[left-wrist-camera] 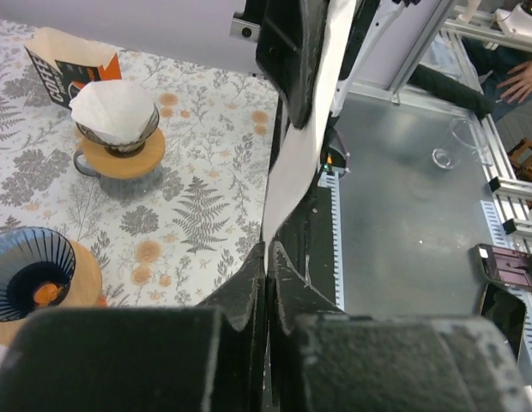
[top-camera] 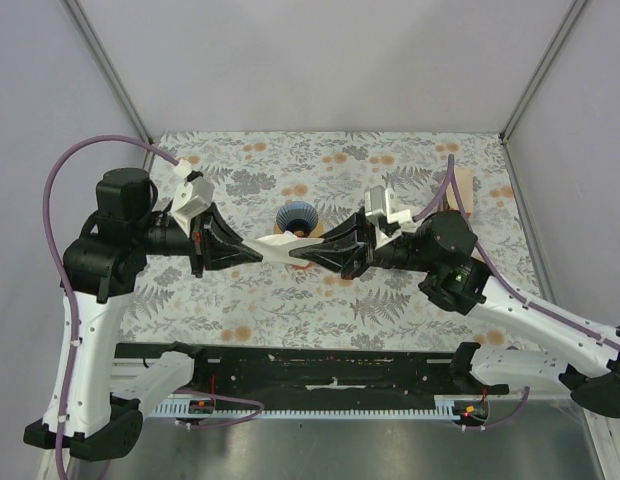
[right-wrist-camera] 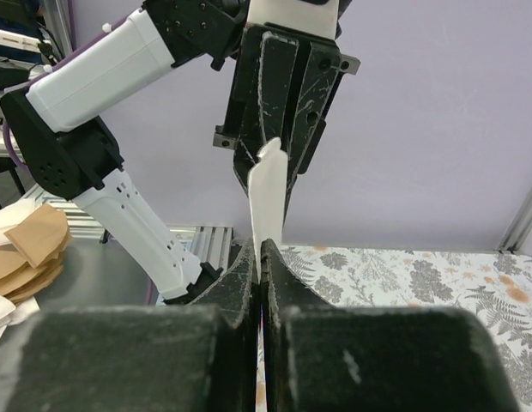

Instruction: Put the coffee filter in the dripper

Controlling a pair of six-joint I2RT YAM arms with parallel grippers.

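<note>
A white paper filter (top-camera: 285,250) is stretched between my two grippers over the table's middle. My left gripper (top-camera: 252,255) is shut on its left end; in the left wrist view the thin paper (left-wrist-camera: 296,163) runs up from the fingertips. My right gripper (top-camera: 302,250) is shut on the other end, the paper (right-wrist-camera: 268,189) standing edge-on between the arms. The blue ribbed dripper (top-camera: 296,216) on its wooden stand (left-wrist-camera: 81,296) sits just behind the paper.
In the left wrist view a box (left-wrist-camera: 69,73) and a second holder with filters (left-wrist-camera: 111,112) stand on the patterned mat (top-camera: 210,310). The right arm covers part of that area in the top view.
</note>
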